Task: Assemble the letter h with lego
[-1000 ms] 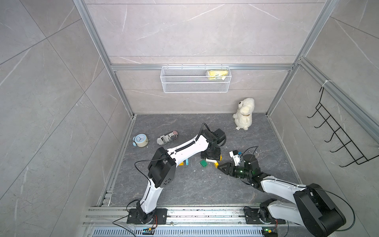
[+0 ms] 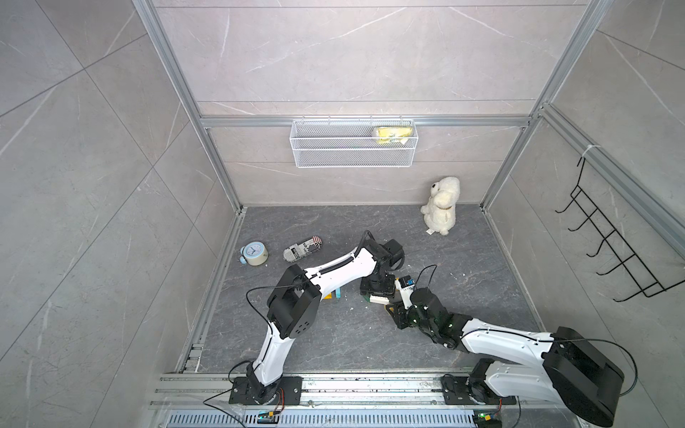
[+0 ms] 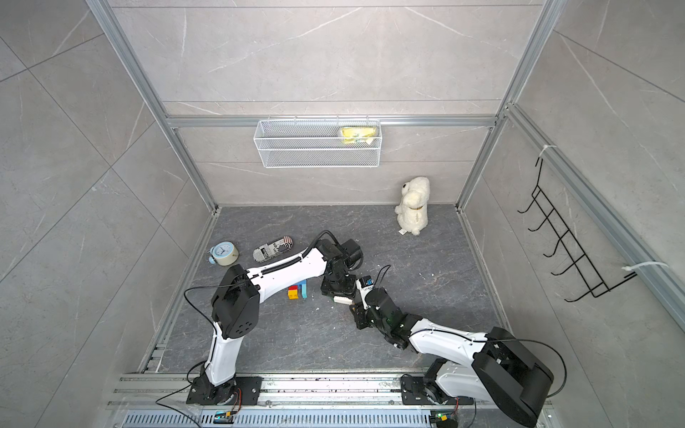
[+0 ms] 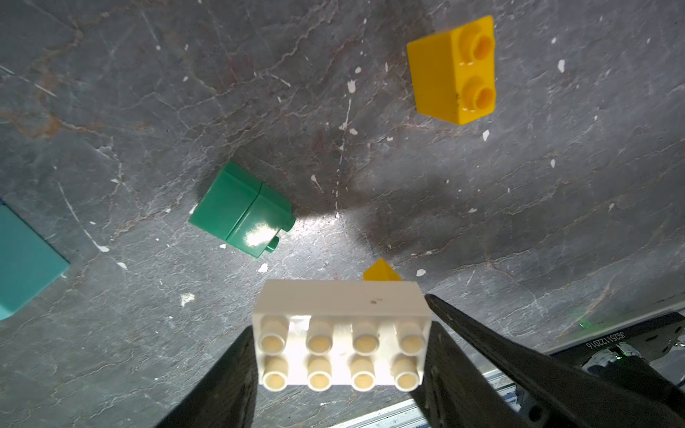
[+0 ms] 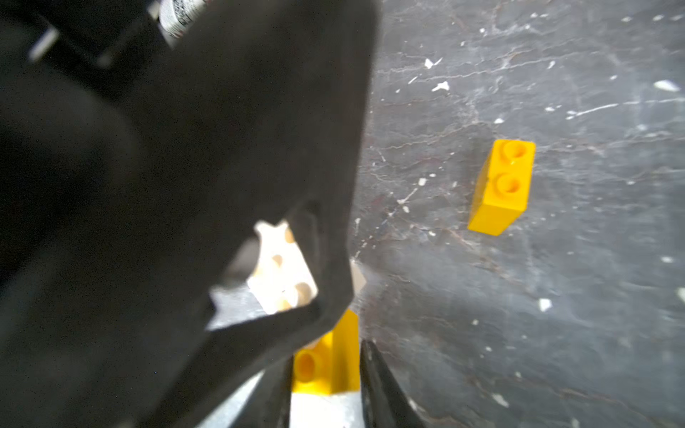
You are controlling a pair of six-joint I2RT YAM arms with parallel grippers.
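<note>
My left gripper is shut on a white brick (image 4: 342,299), held above the floor with its studs facing the wrist camera. In the right wrist view the same white brick (image 5: 282,274) shows through a gap in the dark left gripper. My right gripper has its fingers on either side of a yellow brick (image 5: 324,360); whether they grip it cannot be told. A corner of a yellow brick (image 4: 381,271) peeks out behind the white one. Apart from these, a green brick (image 4: 246,210) and another yellow brick (image 4: 451,70) lie on the floor.
A teal block (image 4: 25,264) lies left of the green brick. Red-and-yellow bricks (image 3: 293,291) and a blue one (image 3: 303,289) sit under the left arm. A clock (image 2: 254,253), a can (image 2: 302,248) and a plush toy (image 2: 441,205) stand farther back. Front floor is clear.
My right gripper has moved left, up close to the left gripper and over the yellow brick. The left gripper has shifted slightly toward the front with the white brick.
</note>
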